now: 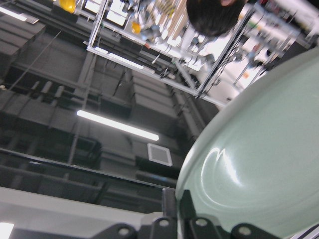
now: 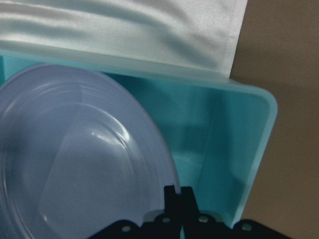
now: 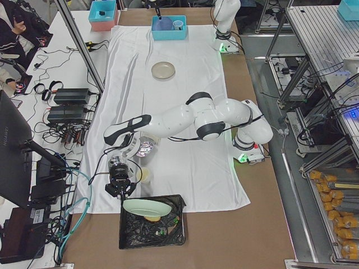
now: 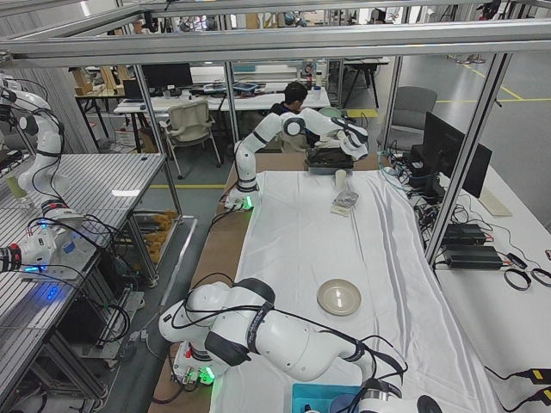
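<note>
A pale green oval plate (image 3: 147,207) is held tilted over a black bin (image 3: 151,238) by my left gripper (image 3: 122,194); in the left wrist view it fills the right side, its rim between the fingers. At the far end, a blue plate (image 2: 79,154) is in a cyan container (image 2: 249,129), with my right gripper on its rim. A beige plate (image 3: 163,70) lies on the white cloth.
A silver crumpled item (image 3: 147,147) and a pale yellow round item (image 3: 143,175) lie under the left arm. Much of the cloth (image 3: 190,179) is clear. A monitor (image 3: 14,151) stands beside the table.
</note>
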